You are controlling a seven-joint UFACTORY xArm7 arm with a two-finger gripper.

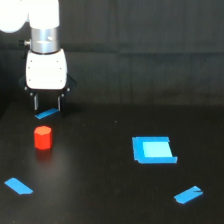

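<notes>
A small red block (43, 138) stands on the dark table at the left of the camera view. My gripper (47, 102) points down behind and above it in the image, near the upper left. Its two dark fingers are apart, so it is open, and nothing shows between them. Its exact height over the table is hard to judge. To the right, a pale square framed in blue (154, 149) lies flat on the table.
Blue tape strips lie at the front left (18, 186), front right (188, 195) and near the gripper (46, 113). Dark curtain-like material (145, 50) hangs across the back. Bare table separates the red block from the framed square.
</notes>
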